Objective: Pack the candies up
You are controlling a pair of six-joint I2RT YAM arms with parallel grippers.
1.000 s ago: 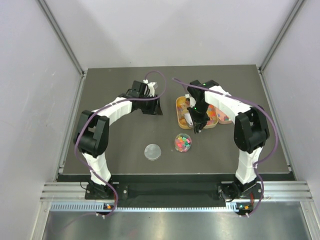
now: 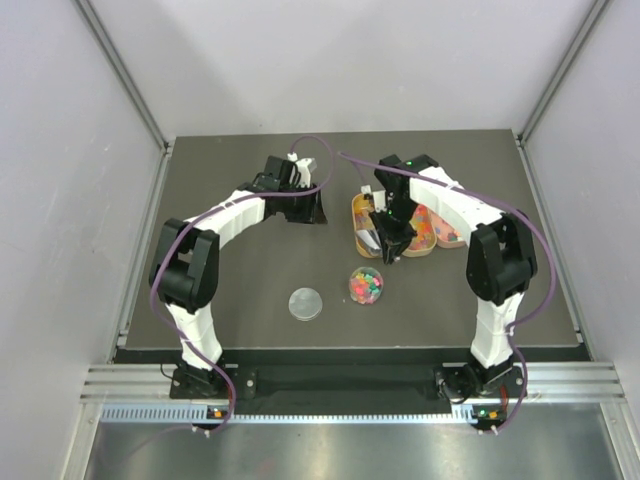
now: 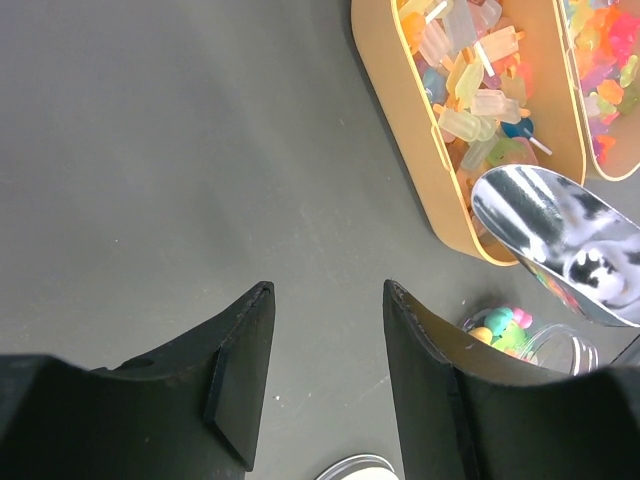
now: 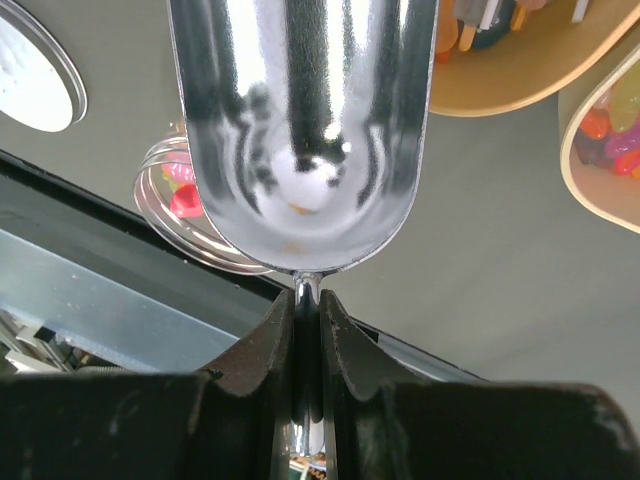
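Observation:
My right gripper is shut on the handle of a steel scoop [image 4: 290,150], held over the near end of the left orange bin [image 3: 420,140], full of popsicle-shaped candies. A clear round jar [image 2: 365,285] with some colourful candies stands in front of the bins, its lid [image 2: 305,304] lying to its left. My left gripper hangs over bare table left of the bins, open with nothing between its fingers.
More bins of colourful candies [image 3: 610,70] stand to the right. The table's front edge shows beside the jar in the right wrist view. The table's left and middle are mostly clear.
The left arm is nearly unchanged.

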